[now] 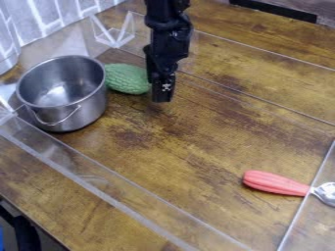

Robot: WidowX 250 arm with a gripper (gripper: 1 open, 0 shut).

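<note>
The black gripper (163, 80) reaches down from the top centre, its fingertips low beside a green, rough-textured oblong object (125, 76) lying on the wooden table. The gripper is at the right end of the green object; whether its fingers are open or shut on it cannot be made out. A steel pot (62, 91) stands to the left, close to the green object.
A red-handled utensil (277, 183) with a metal head lies at the lower right. The wooden table (197, 167) is clear in the middle and at the upper right. Clear edging runs along the left.
</note>
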